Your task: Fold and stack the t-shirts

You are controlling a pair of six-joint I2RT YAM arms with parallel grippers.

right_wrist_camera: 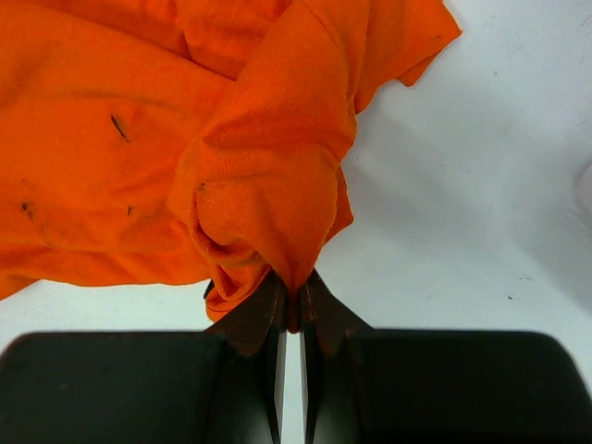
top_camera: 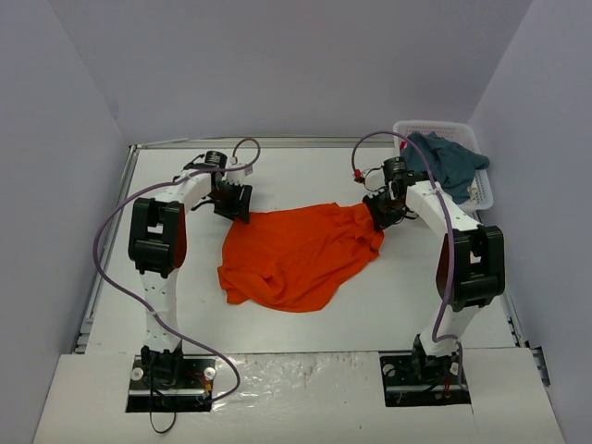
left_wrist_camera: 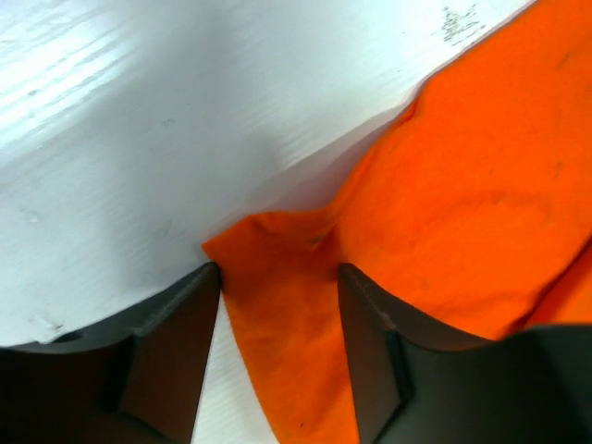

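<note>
An orange t-shirt lies spread on the white table, rumpled along its near and right parts. At its far left corner is my left gripper, part open, its two fingers on either side of the cloth corner with a gap still showing between them. My right gripper is shut at the shirt's right end, a bunched fold of the orange cloth pinched between its fingertips. Whether the cloth there is one layer or several I cannot tell.
A white basket with dark green cloth inside stands at the back right, close to the right arm. Bare table lies behind the shirt and in front of it. Grey walls border both sides and the back.
</note>
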